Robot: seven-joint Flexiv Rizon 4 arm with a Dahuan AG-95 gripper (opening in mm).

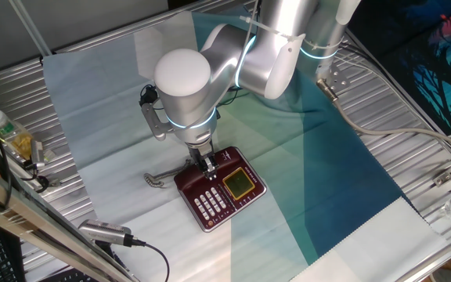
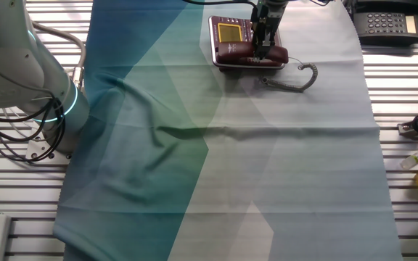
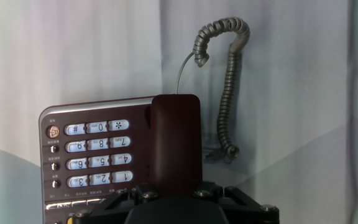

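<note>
A dark red desk phone [image 1: 224, 205] with a keypad and a yellow-framed screen [image 1: 239, 182] lies on the cloth. Its handset [image 2: 235, 52] rests along one side of the body, with no visible gap beneath. My gripper [image 1: 208, 168] points down at the handset's middle. In the wrist view, dark fingers [image 3: 146, 192] show on either side of the handset [image 3: 176, 137], close to its edges. Whether they press on it cannot be made out. A coiled grey cord [image 3: 227, 93] loops out past the handset's end onto the cloth.
Around the phone the cloth [image 2: 252, 159] is mostly bare, with some wrinkles. A black phone [image 2: 387, 27] stands off the cloth's edge. A silver cylindrical device [image 1: 106, 233] with a cable is near the left front in exterior view 1. Bottles [image 1: 10, 129] stand farther left.
</note>
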